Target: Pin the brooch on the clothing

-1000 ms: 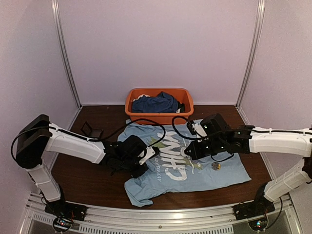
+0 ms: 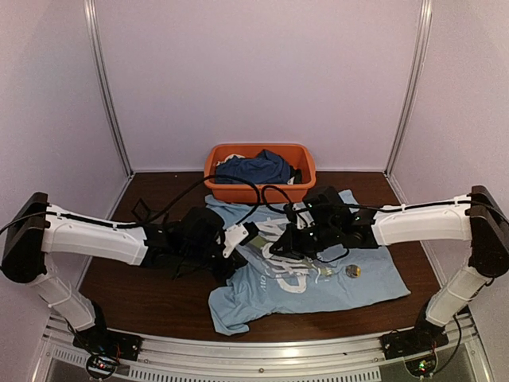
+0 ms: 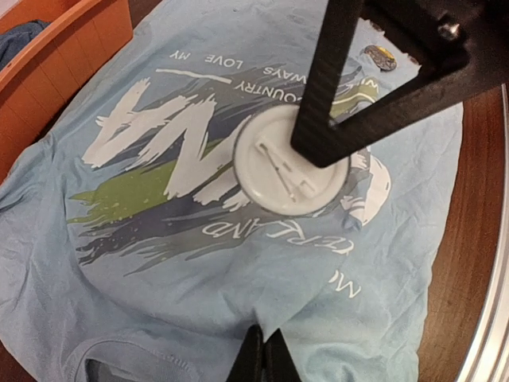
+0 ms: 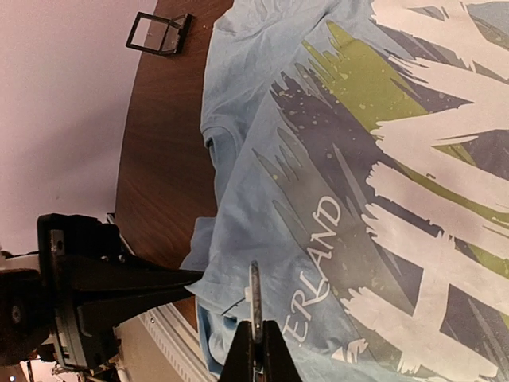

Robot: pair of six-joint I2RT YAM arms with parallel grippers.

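Note:
A light blue printed T-shirt (image 2: 318, 290) lies spread on the table. My left gripper is shut on a raised fold of it; the right wrist view shows this left gripper pinching the cloth from the side. The round white brooch (image 3: 266, 195) is held by its edge in my shut right gripper, its pin side facing the left wrist camera. From the right wrist the brooch (image 4: 255, 294) appears edge-on, close beside the pinched fold. Whether the pin touches or enters the cloth cannot be told.
Behind the shirt stands an orange bin (image 2: 227, 191) holding dark clothes. A second, metallic badge (image 2: 352, 270) lies on the shirt to the right. An open black case (image 4: 159, 33) sits on bare table at the left.
Both arms have come closer together: the right gripper has moved left with the brooch, and the left gripper has shifted right and away from the front edge, shifting the cloth.

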